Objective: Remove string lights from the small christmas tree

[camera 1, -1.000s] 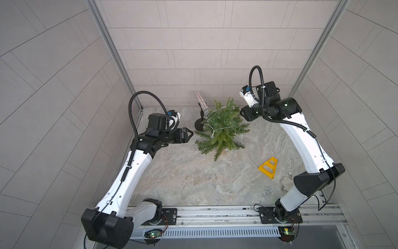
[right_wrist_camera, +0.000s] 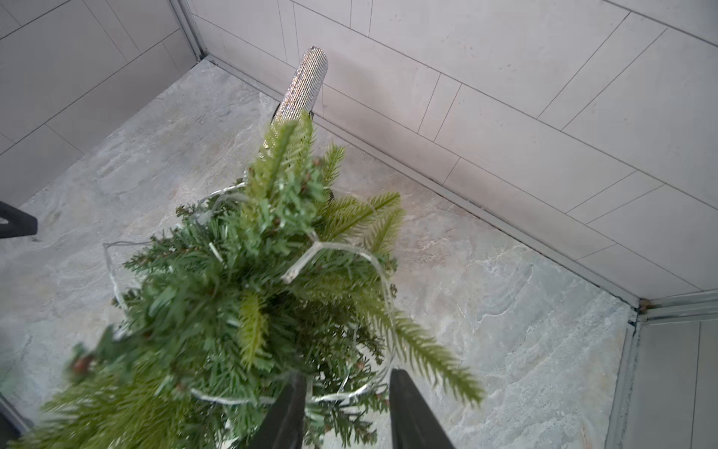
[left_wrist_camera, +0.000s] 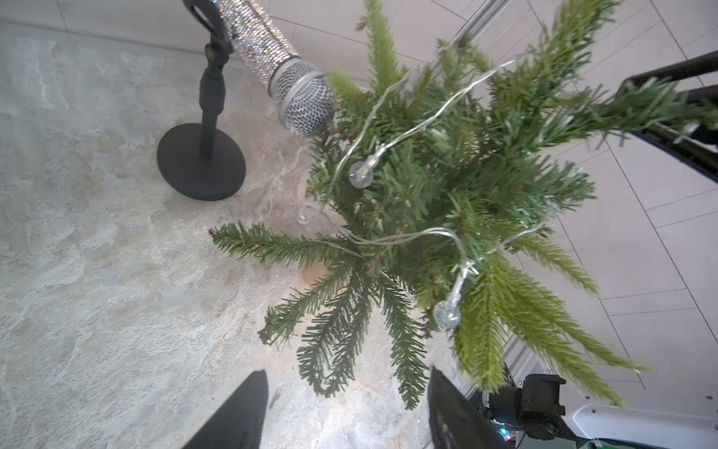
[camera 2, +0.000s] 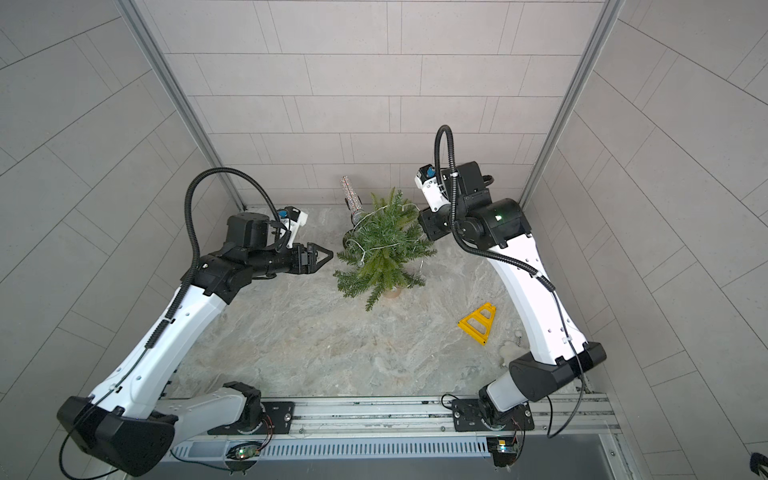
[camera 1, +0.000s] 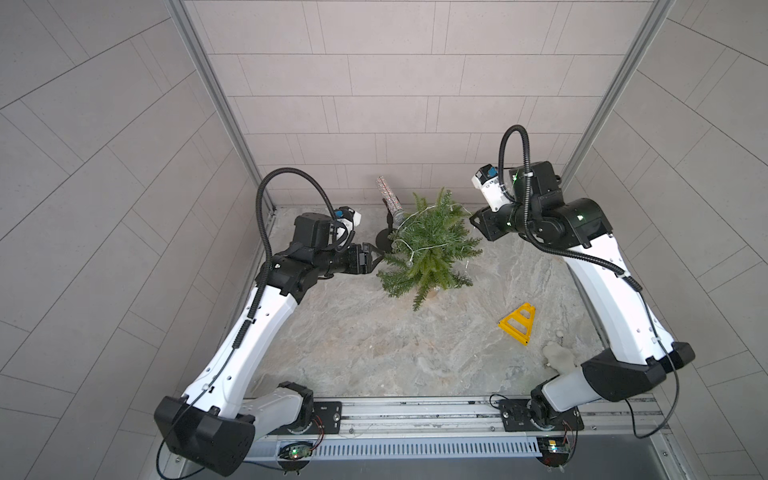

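Note:
The small christmas tree (camera 1: pixel 432 248) stands mid-table, a white wire of string lights (left_wrist_camera: pixel 404 238) with clear bulbs (left_wrist_camera: pixel 447 312) draped over its branches. My left gripper (camera 1: pixel 369 257) is at the tree's left side, open, branches ahead of its fingers (left_wrist_camera: pixel 239 411) in the left wrist view. My right gripper (camera 1: pixel 477 228) hangs at the tree's upper right, also open. In the right wrist view a loop of wire (right_wrist_camera: pixel 351 393) runs behind its fingertips; whether it lies between them or beyond is unclear.
A glittery microphone (left_wrist_camera: pixel 254 37) on a black stand (left_wrist_camera: pixel 200 161) is just behind and left of the tree. A yellow triangle (camera 1: pixel 516 321) lies at the front right. The front left of the table is clear.
My right arm has moved rightward, shifting a little away from the tree. My left arm has moved slightly up and right, toward the tree.

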